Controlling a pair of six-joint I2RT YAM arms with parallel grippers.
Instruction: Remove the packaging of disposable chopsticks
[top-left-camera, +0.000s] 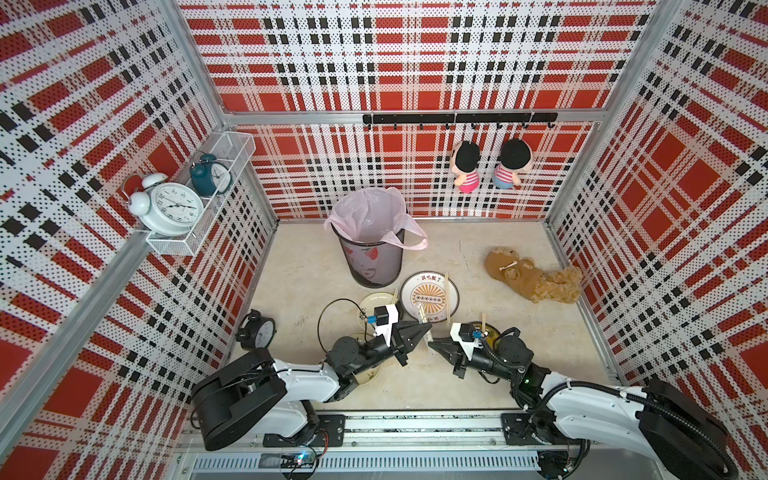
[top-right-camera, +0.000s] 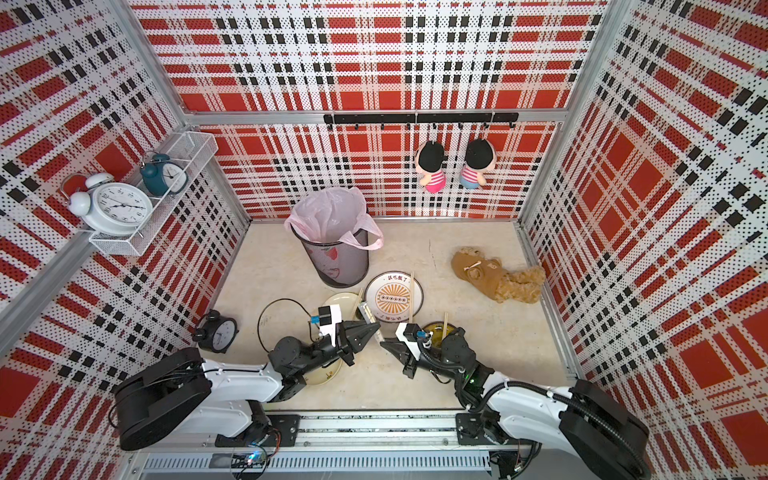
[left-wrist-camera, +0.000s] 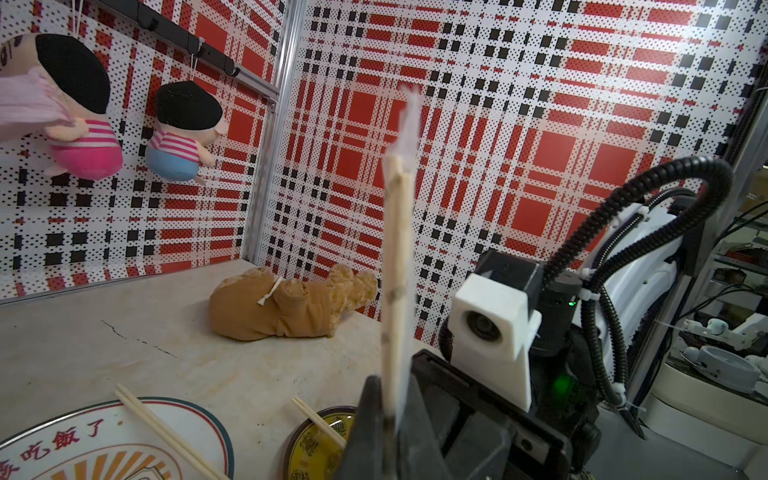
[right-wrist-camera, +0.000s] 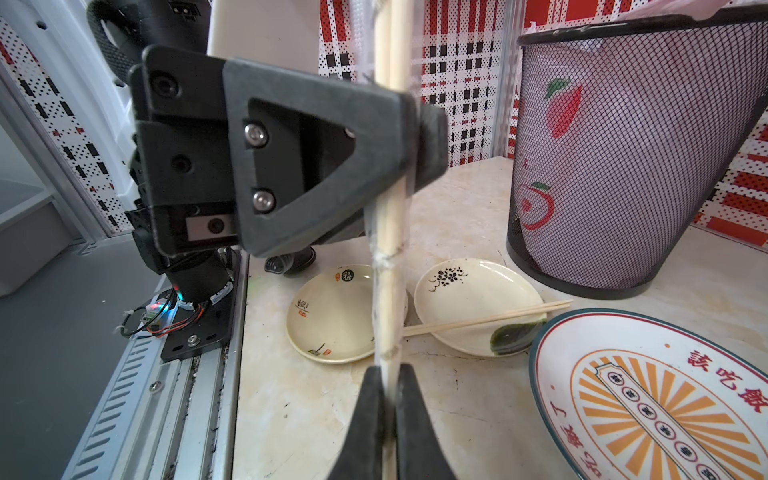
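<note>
The pair of wooden chopsticks stands nearly upright in its clear packaging (left-wrist-camera: 409, 124), whose loose end rises above their tips in the left wrist view. My left gripper is shut on the wrapped chopsticks partway along their length. Below it, my right gripper is shut at the lower end, with the thin wrapped strip showing between its fingers. From above, the left gripper (top-left-camera: 424, 326) and right gripper (top-left-camera: 432, 344) face each other closely over the table. Whether the packaging is torn cannot be made out.
Behind stands a mesh bin (top-left-camera: 372, 260) with a pink liner. A large patterned plate (top-left-camera: 409, 302) lies just beyond the grippers, with cream dishes (right-wrist-camera: 328, 352) to the left and a yellow dish (left-wrist-camera: 304, 456) to the right. A brown plush (top-left-camera: 532, 276) lies far right.
</note>
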